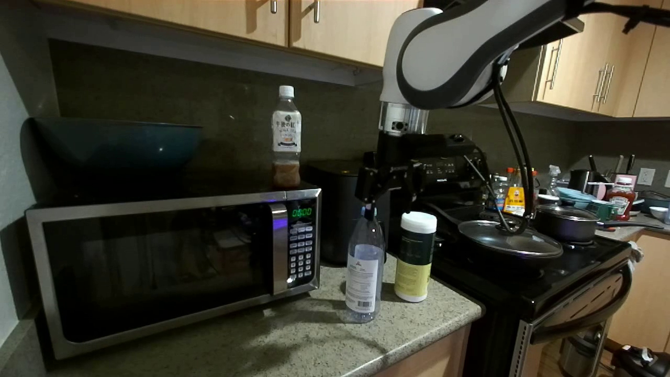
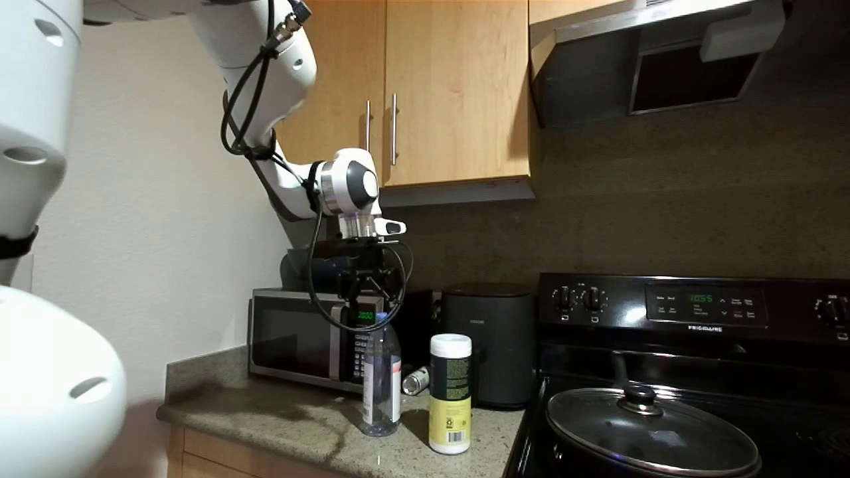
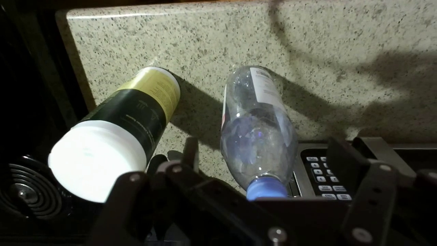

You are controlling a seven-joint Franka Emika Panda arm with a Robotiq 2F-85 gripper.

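Observation:
A clear plastic bottle with a blue cap (image 3: 267,188) and a white label stands upright on the counter; in exterior view 1 the bottle (image 1: 364,270) is just to the right of the microwave. My gripper (image 1: 388,204) is open and points down at the height of the bottle's top. One finger partly covers the blue cap in exterior view 1. In the wrist view the cap shows between the spread fingers, with the bottle's body leaning away in perspective. The gripper (image 2: 372,307) is right above and around the cap in exterior view 2; contact cannot be told.
Close beside the bottle stands a white-lidded wipes canister (image 1: 414,257). The microwave (image 1: 169,264) carries a tea bottle (image 1: 287,138) and a teal bowl (image 1: 125,141). A black appliance (image 2: 488,342) is behind, and a lidded pan (image 2: 653,430) sits on the stove. The counter's front is clear.

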